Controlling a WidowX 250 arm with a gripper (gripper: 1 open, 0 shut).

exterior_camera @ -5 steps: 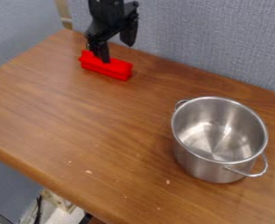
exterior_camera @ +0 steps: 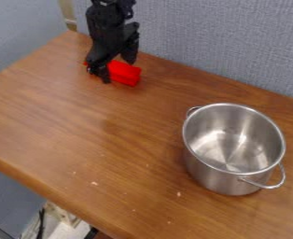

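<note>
My black gripper (exterior_camera: 110,62) is low over a red block (exterior_camera: 124,75) at the back left of the wooden table, its open fingers around or just above the block and partly hiding it. Whether they touch it I cannot tell. A large steel pot (exterior_camera: 232,147) with two side handles stands on the right part of the table.
A grey wall (exterior_camera: 236,42) runs along the back of the table (exterior_camera: 87,159). The middle and front left of the tabletop are bare. The table's edge shows at the lower left.
My gripper has come down onto the red block, which it now covers more. The pot is unmoved.
</note>
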